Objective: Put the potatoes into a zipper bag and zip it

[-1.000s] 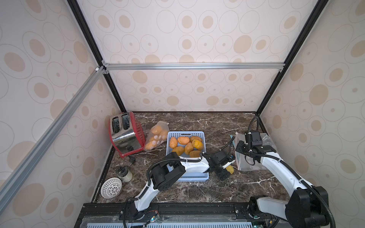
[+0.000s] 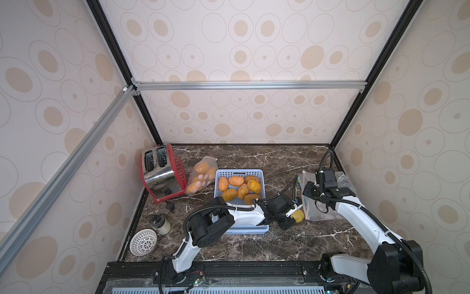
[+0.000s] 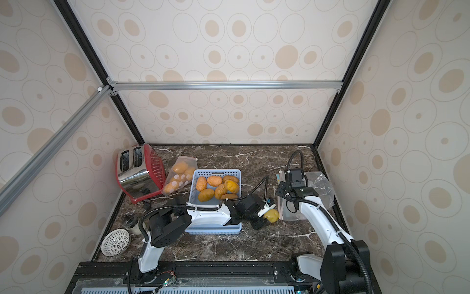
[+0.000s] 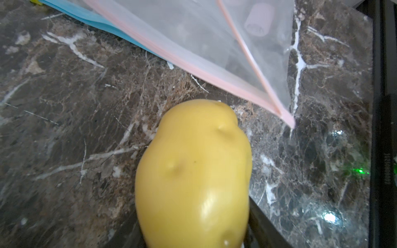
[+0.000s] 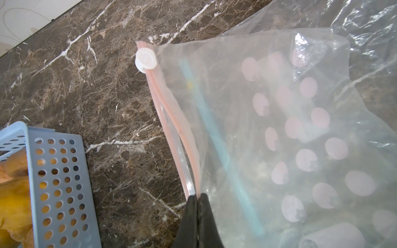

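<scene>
A yellow potato point(image 4: 192, 165) sits right at my left gripper point(image 2: 292, 219), filling the middle of the left wrist view; the fingers are mostly hidden behind it. The zipper bag point(image 5: 268, 165) lies flat at the right, its pink zip strip facing the crate and slightly parted, with a white slider at the far end. My right gripper is shut at that zip edge; whether film is between its tips is hard to tell. More potatoes point(image 3: 205, 194) lie in the blue crate point(image 5: 62, 186).
A filled bag of potatoes point(image 2: 200, 176) lies left of the crate, beside a red toaster point(image 2: 166, 176). A jar point(image 2: 159, 223) and white strainer point(image 2: 143, 242) are at front left. The back counter between crate and bag is clear.
My left gripper has shifted slightly, and more of the yellow potato shows beside it. The right arm has not visibly moved.
</scene>
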